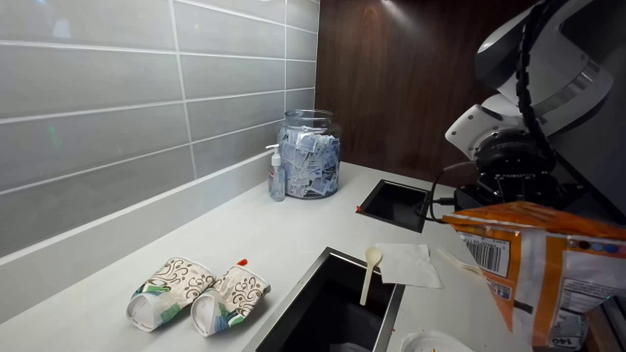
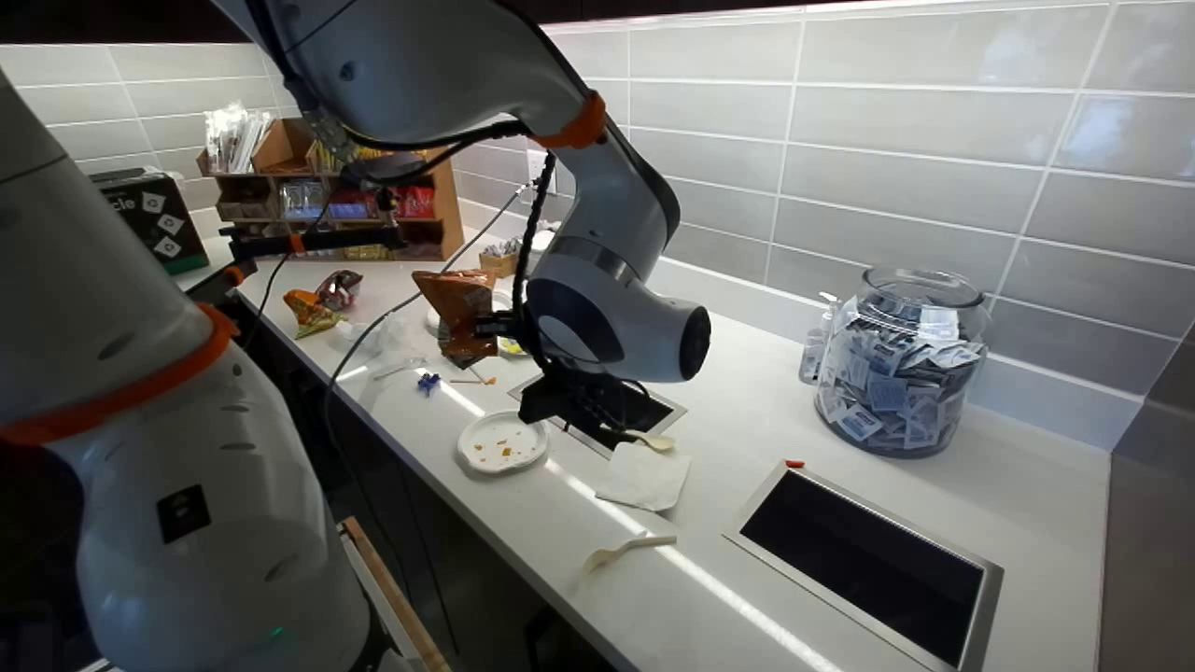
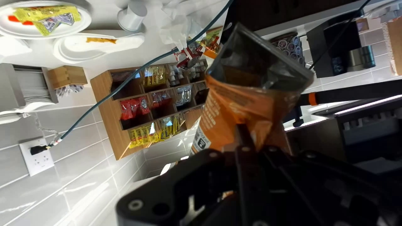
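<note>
An orange chip bag (image 1: pixel 537 275) hangs above the counter's edge at the right of exterior view 1, its printed back and barcode turned to that camera. In the wrist view the same bag (image 3: pixel 241 105) has its open, silvery mouth facing up the picture, and the dark fingers of my gripper are shut on its near end. Exterior view 2 shows the bag (image 2: pixel 461 308) held out from the wrist over the counter. Most of the fingers are dark or hidden by the bag.
One counter opening (image 1: pixel 334 305) has a pale spoon (image 1: pixel 368 275) across its rim; another opening (image 1: pixel 396 202) lies farther back. Two crumpled cups (image 1: pixel 170 290), a napkin (image 1: pixel 411 264), a glass jar (image 1: pixel 309 155) and a plate of crumbs (image 2: pixel 501 442) stand about. A cable (image 3: pixel 120 84) crosses the wrist view.
</note>
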